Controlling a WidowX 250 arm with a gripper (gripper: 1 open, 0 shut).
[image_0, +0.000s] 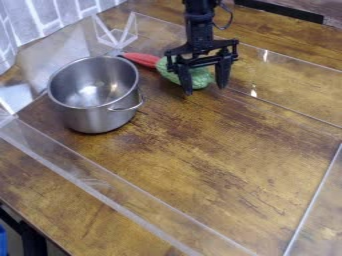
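My dark gripper (203, 60) hangs over a green, leafy-looking object (174, 71) at the top middle of the camera view, its fingers around or over it; whether it holds it is unclear. A red elongated object (140, 59) lies just left of the green one, partly behind it. A steel pot (94, 93) with side handles stands at the left and looks empty.
The wooden table (201, 180) is clear across the middle, front and right. Clear panels or edges run along the left and right sides of the view.
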